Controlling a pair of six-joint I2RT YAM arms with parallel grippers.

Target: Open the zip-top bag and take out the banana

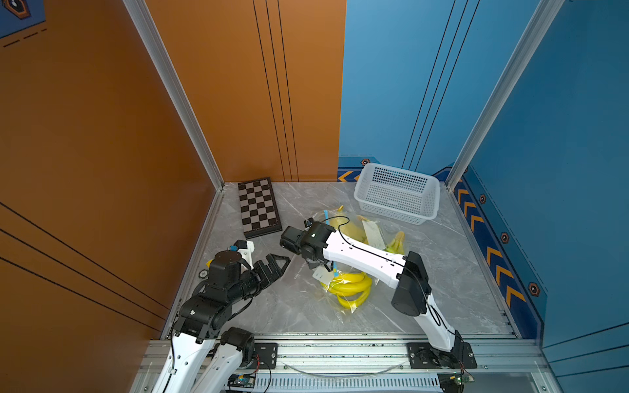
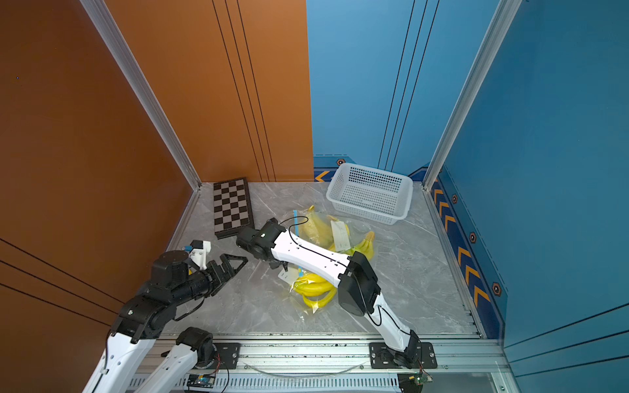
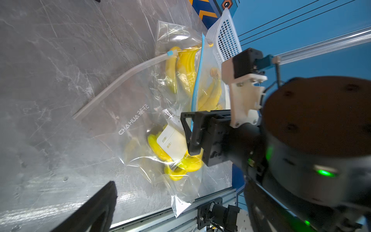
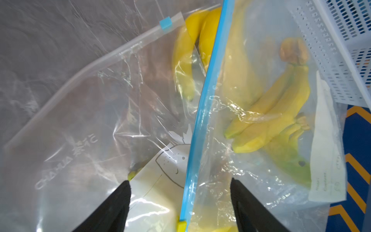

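Observation:
Two clear zip bags with yellow bananas lie side by side, partly overlapping. The near bag (image 3: 116, 112) has a pale zip (image 3: 116, 83) with a small blue slider (image 4: 165, 23) at its far end, and bananas (image 1: 350, 287) inside. A blue zip strip (image 4: 202, 116) runs along the edge of the farther bag (image 4: 251, 170), where more bananas (image 4: 266, 112) show. My right gripper is above the bags, its fingers apart on either side of the blue strip and a white label, not visibly touching either. To the left, over bare table, my left gripper (image 1: 277, 262) is open and empty.
A white basket (image 1: 399, 213) stands at the back right, close to the farther bag. The checkered board (image 1: 259, 208) lies at the back left. My right arm (image 1: 367, 255) reaches across the bags, hiding their middle from above. Front-left table is bare.

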